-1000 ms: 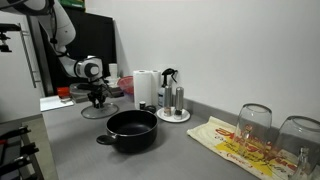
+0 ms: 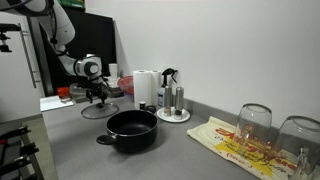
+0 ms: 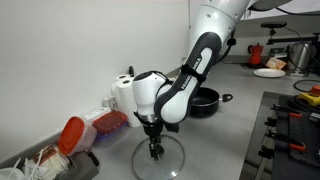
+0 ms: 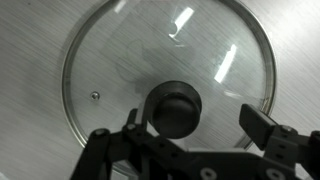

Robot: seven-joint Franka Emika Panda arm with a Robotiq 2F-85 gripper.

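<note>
A round glass lid (image 4: 125,65) with a metal rim and a black knob (image 4: 174,108) fills most of the wrist view. Seen from outside, the lid (image 2: 90,112) lies on the grey table at the far end, and in the second exterior view the lid (image 3: 172,168) is near the front. My gripper stands open low over it, with the knob between its spread fingers as seen from above, closer to the left one. Whether either finger touches the knob cannot be told. A black pot (image 2: 132,128) stands uncovered on the table, apart from the lid.
Behind the pot, bottles and grinders stand on a white plate (image 2: 173,116), beside a paper towel roll (image 2: 147,86). A red bowl (image 3: 72,134) and a dish rack lie near the arm. Upturned glass jars (image 2: 254,122) and a patterned cloth are at the right.
My gripper has shifted very slightly over the lid. Lid and pot appear in the same places.
</note>
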